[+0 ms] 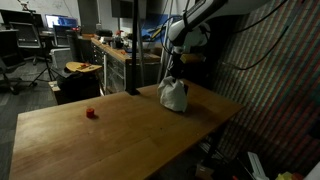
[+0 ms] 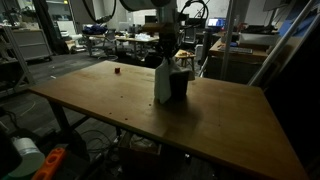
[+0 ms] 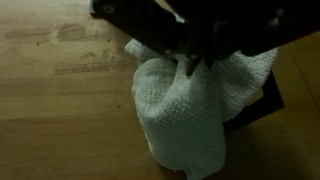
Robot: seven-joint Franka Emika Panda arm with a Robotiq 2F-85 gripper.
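A white textured cloth [image 3: 180, 115] hangs bunched from my gripper, whose fingers are shut on its upper part. In the first exterior view the cloth [image 1: 174, 95] drapes down close to the table's far right portion. The second exterior view has the cloth [image 2: 163, 82] hanging in front of a dark box-like object [image 2: 178, 80]. A corner of that dark object [image 3: 262, 106] shows behind the cloth in the wrist view. Whether the cloth touches it is hard to tell.
A small red object [image 1: 90, 113] lies on the wooden table [image 1: 110, 140], toward the left in the first exterior view. Most of the tabletop around it is bare. A dark upright post [image 1: 134, 50] stands at the table's far edge.
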